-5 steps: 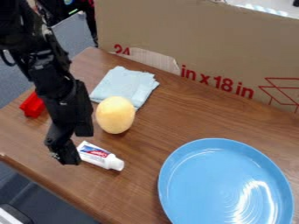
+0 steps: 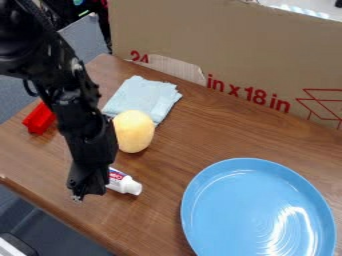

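Note:
My black gripper (image 2: 83, 185) reaches down from the upper left to just beside a white toothpaste tube (image 2: 123, 184), covering its left end. The gripper looks shut, and whether anything is between its fingers is hidden. The tube lies on the wooden table (image 2: 187, 130), its cap pointing toward the lower right. A yellow oval object (image 2: 134, 131) sits just behind it, and a large blue plate (image 2: 258, 215) lies at the right front.
A folded pale blue cloth (image 2: 139, 95) lies at the back left, and a red object (image 2: 40, 118) near the left edge. A cardboard panel (image 2: 227, 40) stands along the back. Bare table lies in the middle right.
My gripper has moved right over the tube's left end, hiding more of it. The other objects have stayed in place.

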